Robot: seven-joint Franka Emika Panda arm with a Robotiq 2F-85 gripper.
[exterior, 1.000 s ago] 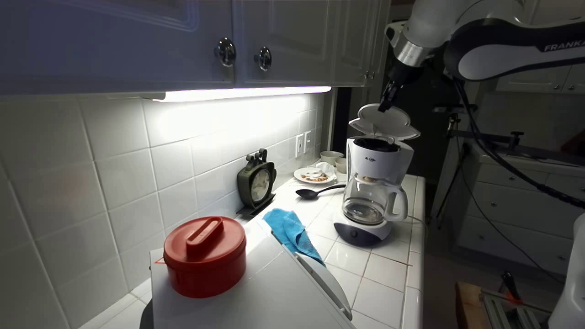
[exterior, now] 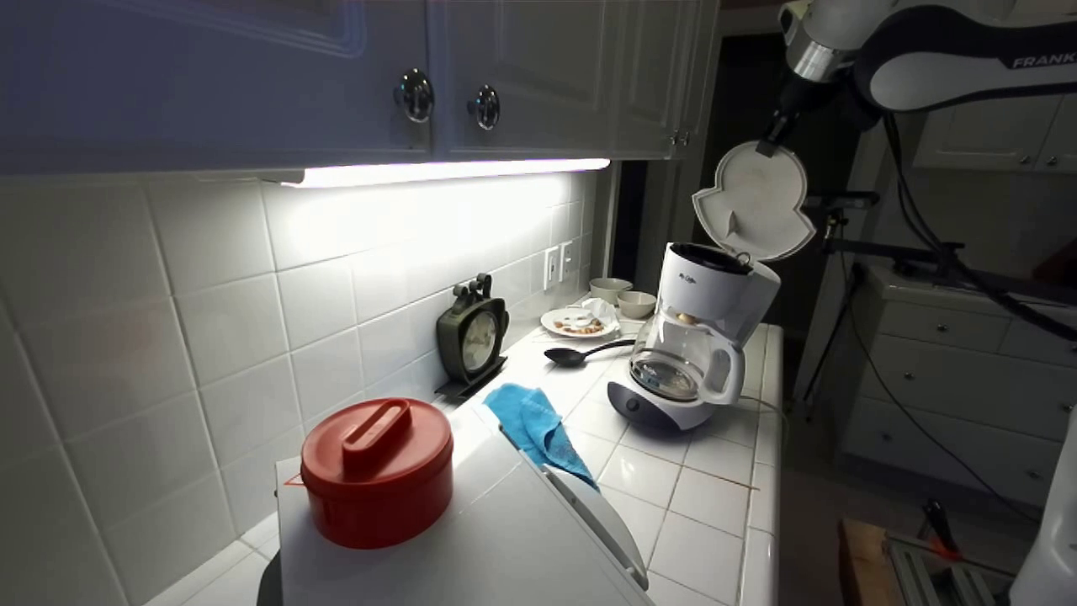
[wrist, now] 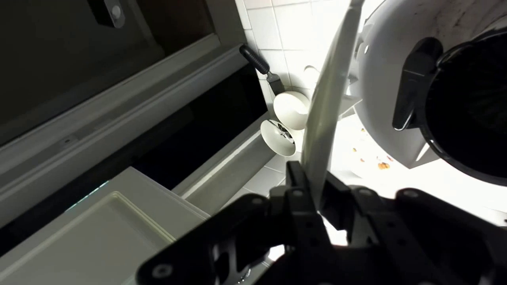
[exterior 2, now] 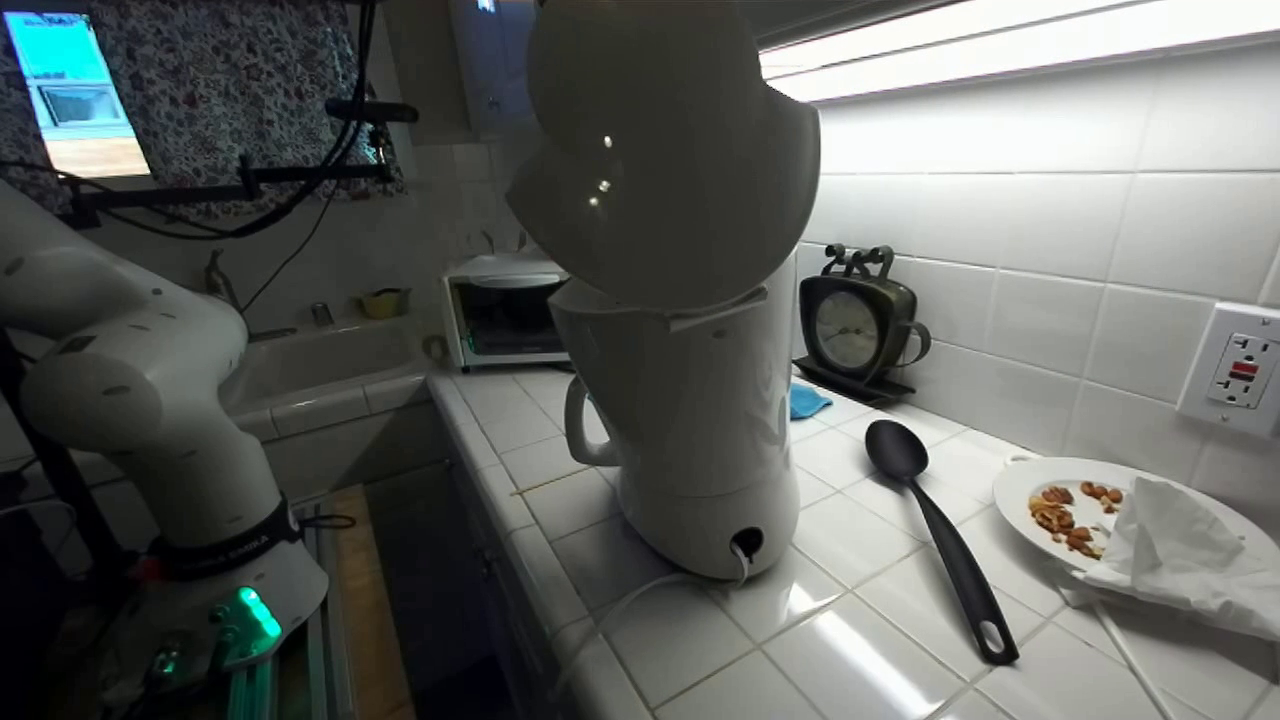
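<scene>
The white coffee maker (exterior: 698, 301) leans to one side on the tiled counter, its glass carafe (exterior: 668, 360) still seated in it. Its lid (exterior: 754, 199) stands raised, hinged at the back of the open top. At the lid's upper edge, my gripper (exterior: 771, 143) is shut on it. In the wrist view the lid (wrist: 328, 104) runs edge-on between my dark fingers, with the dark filter basket (wrist: 470, 104) to its right. From behind, in the second exterior view, the lid (exterior 2: 672, 156) rises above the coffee maker body (exterior 2: 684, 408); the gripper is out of that view.
A black spoon (exterior 2: 948, 546) and a white plate of nuts (exterior 2: 1020, 486) lie beside the coffee maker. A blue cloth (exterior: 540, 429), a clock (exterior: 474, 338) and a red lidded pot (exterior: 376, 475) are nearer the first exterior camera. Cabinets hang above; the counter edge is close.
My gripper has moved up and to the right in the first exterior view, swinging the lid much more upright. The coffee maker has gone from upright to tilted.
</scene>
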